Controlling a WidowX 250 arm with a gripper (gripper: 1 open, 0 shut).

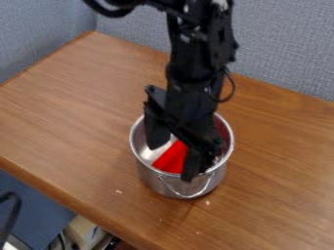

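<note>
A steel pot point(177, 186) stands on the wooden table, with a red block point(173, 156) lying inside it. The black arm reaches down from the top centre, and its gripper point(175, 146) is open over the pot, its fingers down at the pot's mouth on either side of the red block. The fingers hide part of the block, so I cannot tell whether they touch it.
The wooden table point(65, 107) is clear to the left and right of the pot. Grey padded walls stand behind it. A blue surface and some cables show at the lower left, beyond the table's edge.
</note>
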